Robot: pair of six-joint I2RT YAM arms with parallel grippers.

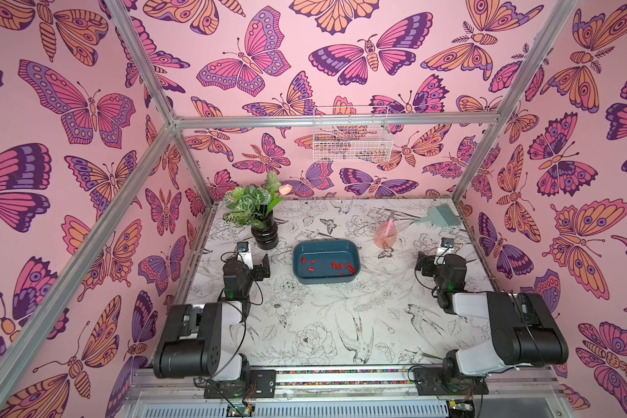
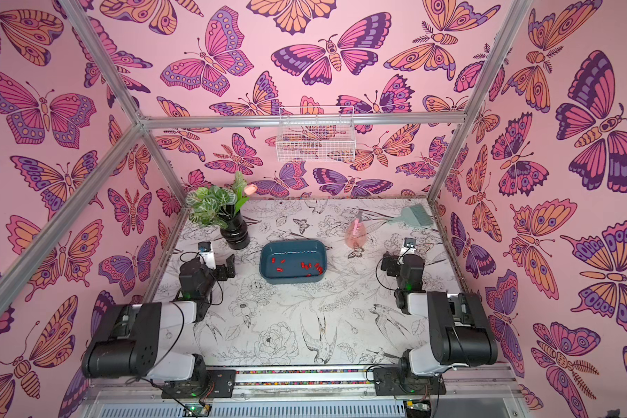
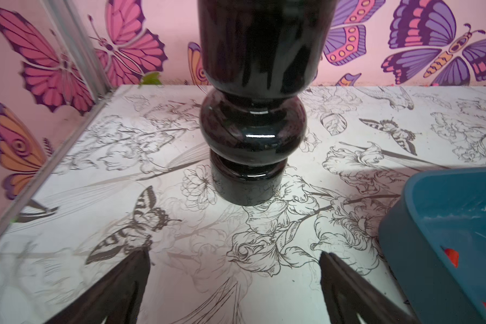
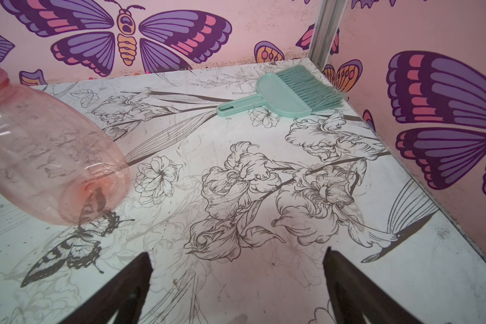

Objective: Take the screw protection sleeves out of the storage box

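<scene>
A blue plastic storage box sits mid-table, holding several small red screw protection sleeves, most grouped at its right; it also shows at the right edge of the left wrist view. My left gripper stands open left of the box, facing the black vase, with nothing between its fingers. My right gripper stands open right of the box, near the pink bottle, also empty. Neither gripper touches the box in the top views.
A black vase with plant stands behind the left gripper. A pink translucent bottle and a mint brush are at the back right. The front middle of the table is clear.
</scene>
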